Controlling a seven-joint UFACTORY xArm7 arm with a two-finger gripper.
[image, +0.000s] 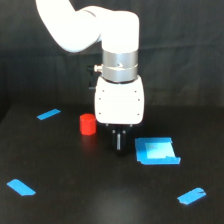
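A red object with a roundish outline (88, 124) stands on the dark table, left of the arm. My gripper (119, 140) hangs from the white arm, just right of the red object and apart from it in the picture. Its dark fingers blend into the dark background, so whether they are open or shut is unclear. Nothing shows between them. To the right of the gripper, blue tape frames a pale square (158, 151) on the table.
Strips of blue tape lie at the back left (49, 114), front left (21, 187) and front right (191, 196). A dark curtain (185, 60) closes off the back. The front middle of the table is bare.
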